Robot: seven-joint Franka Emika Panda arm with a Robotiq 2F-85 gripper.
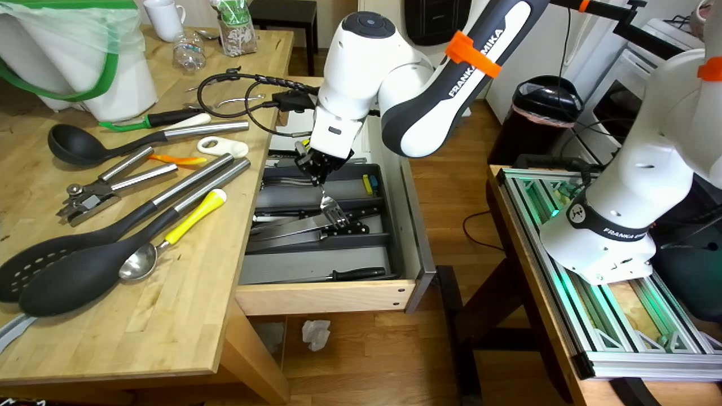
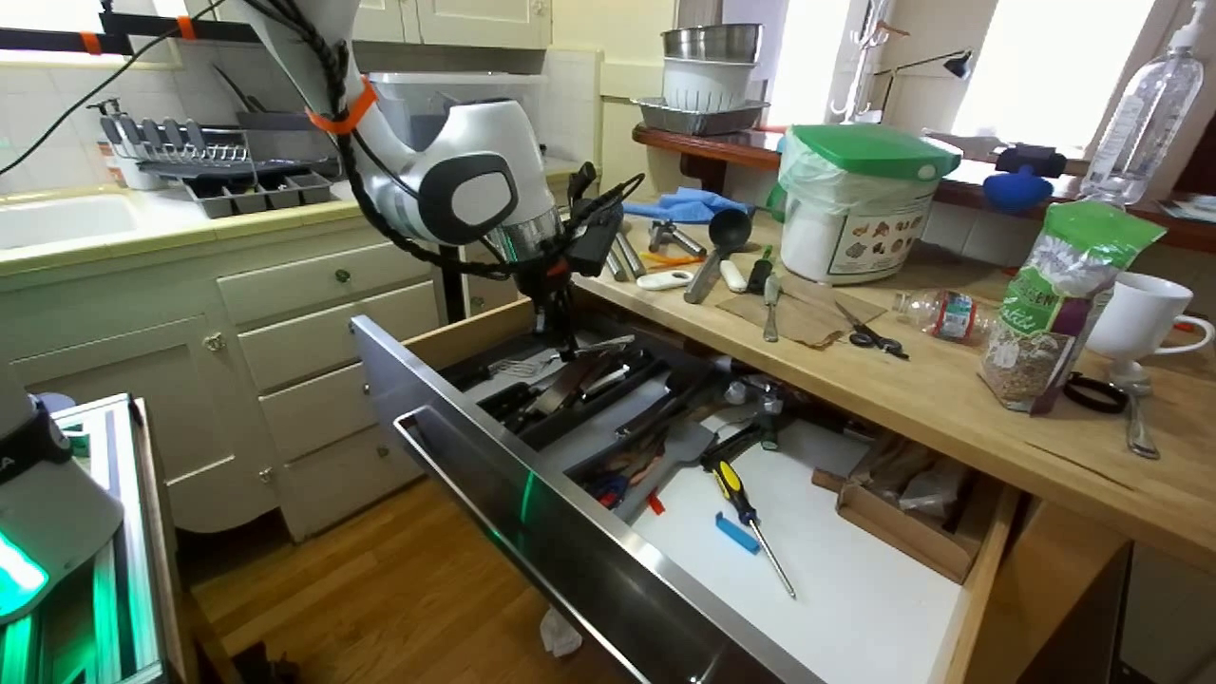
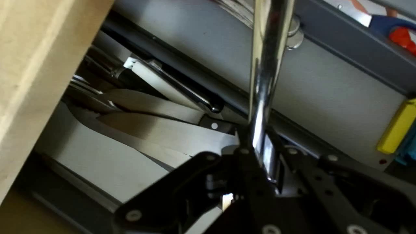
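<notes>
My gripper (image 1: pixel 321 177) is shut on a metal fork (image 1: pixel 334 211), over the open drawer (image 1: pixel 325 298). In exterior view 1 the fork's tines point down and to the right, above the knife compartment; whether they touch anything there I cannot tell. The wrist view shows a shiny handle (image 3: pixel 269 58) running up from between the black fingers, while the tines are hidden. From the other side, the gripper (image 2: pixel 556 331) hangs low at the drawer's far end, with the fork's tines (image 2: pixel 519 367) beside it.
Several knives (image 3: pixel 156 128) lie in the dark tray's compartment below. A yellow item (image 3: pixel 396 126) sits in the neighbouring compartment. The wooden countertop (image 1: pixel 203 270) borders the drawer and carries ladles and spoons. The drawer's white floor (image 2: pixel 866 570) holds a screwdriver (image 2: pixel 735 490).
</notes>
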